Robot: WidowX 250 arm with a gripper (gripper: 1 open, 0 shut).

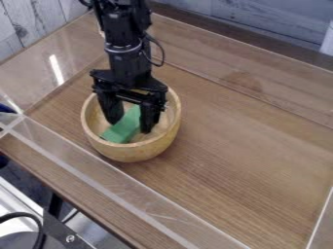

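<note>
A round tan bowl (131, 148) stands on the wooden table, left of centre. A green object (123, 126) lies inside it, partly hidden by the arm. The black gripper (128, 112) reaches down into the bowl from above, its fingers open on either side, near the green object.
The wooden table (243, 136) is clear to the right of the bowl. Black cables lie at the lower left corner, and a clear edge runs along the left side.
</note>
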